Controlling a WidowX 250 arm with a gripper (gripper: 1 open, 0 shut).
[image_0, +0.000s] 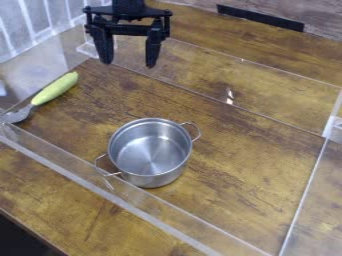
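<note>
The black gripper (128, 48) hangs at the upper left of the camera view, open, with nothing visible between its fingers. It is behind and above a metal spatula with a yellow-green handle (55, 88), which lies at the left of the wooden table. A steel pot (150, 150) with two wire handles stands empty in the lower middle, in front of the gripper.
The metal spatula (18, 115) lies at the left. Clear plastic walls (325, 190) edge the work area, and a white slatted object (27, 25) is at the back left. The right half of the table (247, 160) is clear.
</note>
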